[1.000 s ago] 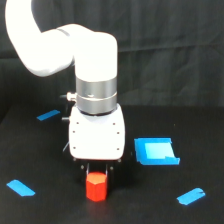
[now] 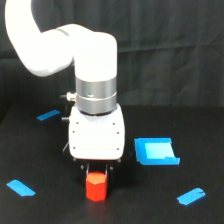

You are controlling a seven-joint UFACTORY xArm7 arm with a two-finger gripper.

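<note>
A red block (image 2: 96, 187) with a six-sided front face is low in the camera view, left of the middle. Right above it is my gripper (image 2: 97, 174), pointing down from the white arm. Its dark fingers come down around the block's upper part, one to each side. They blend into the dark surface, so whether they press on the block or stand apart from it cannot be made out. Whether the block rests on the table is also unclear.
To the right of the gripper lies a light-blue square (image 2: 157, 151) with a blue edge. Blue strips mark the dark table at left front (image 2: 20, 188), right front (image 2: 191, 196) and left back (image 2: 48, 115). Between these, the surface looks clear.
</note>
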